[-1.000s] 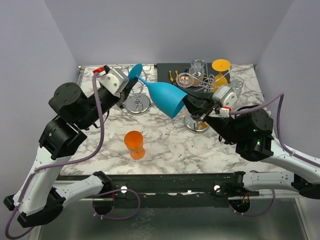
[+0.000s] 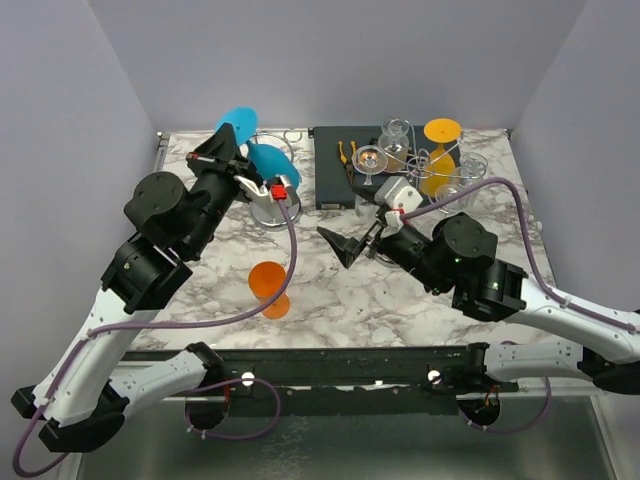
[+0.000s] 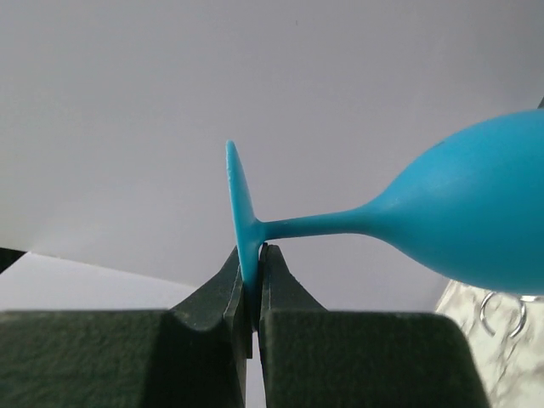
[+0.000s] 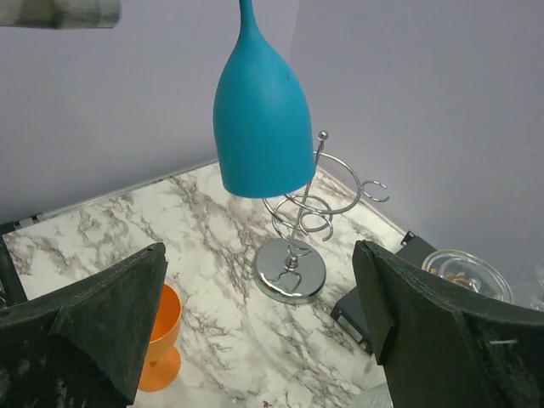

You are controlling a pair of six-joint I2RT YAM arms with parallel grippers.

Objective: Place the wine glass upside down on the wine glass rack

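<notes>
My left gripper is shut on the foot of the blue wine glass (image 3: 459,195), whose stem is horizontal in that wrist view. In the right wrist view the glass (image 4: 262,127) hangs bowl-down, rim lowest, in front of an empty silver wire rack (image 4: 289,268) with rings and a round base. In the top view it is high at the back left, over that rack, partly behind the left arm. My right gripper is open, fingers empty, facing the rack from the right.
An orange glass (image 2: 268,285) stands at front left. At back right, a second rack holds clear glasses (image 2: 395,140) and a yellow one (image 2: 440,175) beside a dark mat (image 2: 330,185) with pliers. The front middle of the marble table (image 2: 380,310) is clear.
The left gripper has carried the blue glass left and toward the back, turning it bowl-down over the left rack. The right gripper, earlier at the glass's bowl, has drawn away, open.
</notes>
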